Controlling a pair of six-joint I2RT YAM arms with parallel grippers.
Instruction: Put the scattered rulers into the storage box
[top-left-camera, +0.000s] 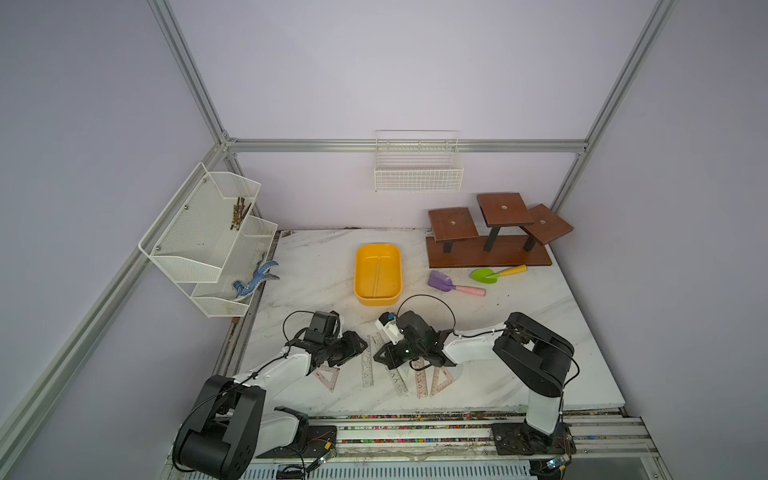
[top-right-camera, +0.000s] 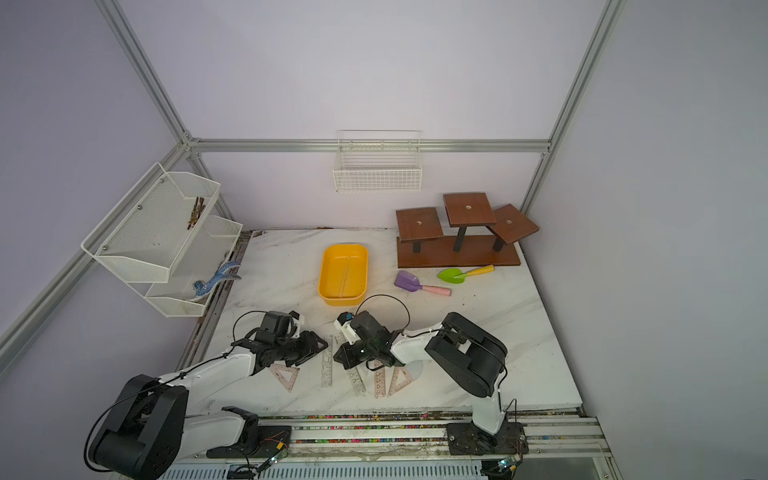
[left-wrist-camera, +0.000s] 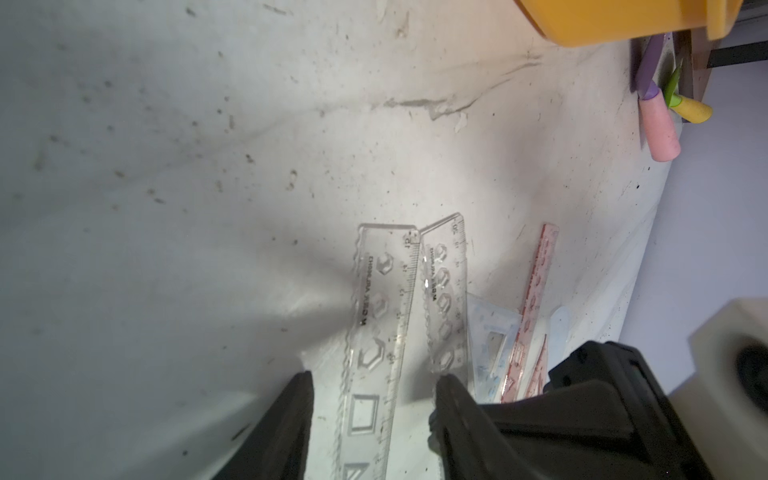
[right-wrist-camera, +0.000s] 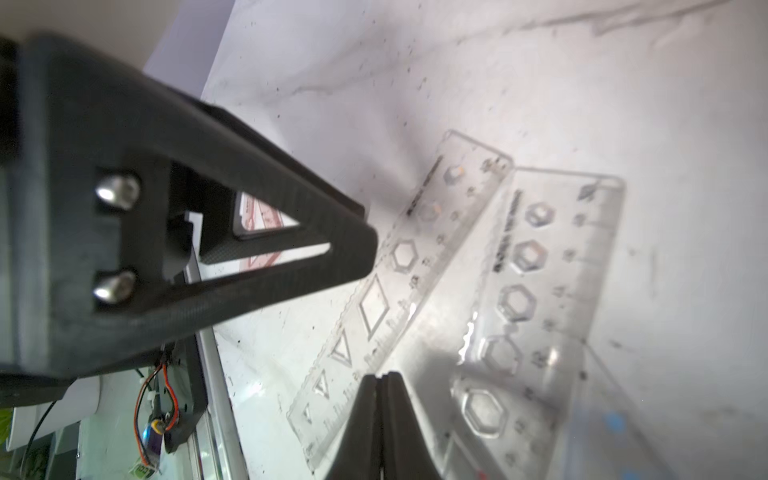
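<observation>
Clear straight rulers (left-wrist-camera: 376, 304) (right-wrist-camera: 528, 320) lie on the white table at the front middle, two with their tops almost touching. Pink rulers (top-left-camera: 420, 384) and set squares (top-right-camera: 284, 376) lie either side. My left gripper is over the left clear ruler with its fingers apart, nothing visibly held. My right gripper is shut low beside the clear rulers, with nothing seen between its fingers. The storage box (top-left-camera: 378, 272), yellow and open, stands behind them with a thin divider or item inside.
A wooden tiered stand (top-left-camera: 488, 256) is at the back right, with a purple scoop (top-left-camera: 440, 281) and green trowel (top-left-camera: 484, 276) before it. White wire shelves (top-left-camera: 200, 264) hang at the left. The table left of the box is clear.
</observation>
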